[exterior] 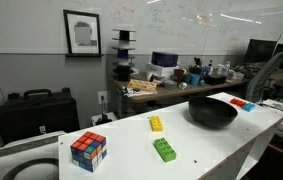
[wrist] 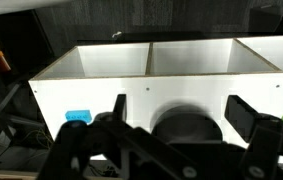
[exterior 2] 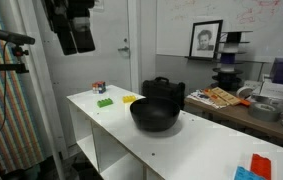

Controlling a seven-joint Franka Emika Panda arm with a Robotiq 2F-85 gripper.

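In the wrist view my gripper stands open, its two dark fingers wide apart with nothing held between them. Below, beyond the fingers, a black bowl [wrist: 186,124] rests on the white table; the gripper's body hides part of it. The same bowl [exterior: 213,112] looks empty where its inside shows. A green block [exterior: 164,150] and a yellow block [exterior: 156,124] lie apart from it, nearer a large Rubik's-style cube [exterior: 88,151]. At the opposite end of the table are a blue block [exterior 2: 246,174] and a red block [exterior 2: 261,166], close together.
White compartments [wrist: 106,62] open along the table's side. Behind the table stands a wooden bench [exterior 2: 231,112] with assorted items, and a black case [exterior: 35,114] sits near the wall. Bare tabletop [exterior 2: 196,145] stretches between the bowl and the blue and red blocks.
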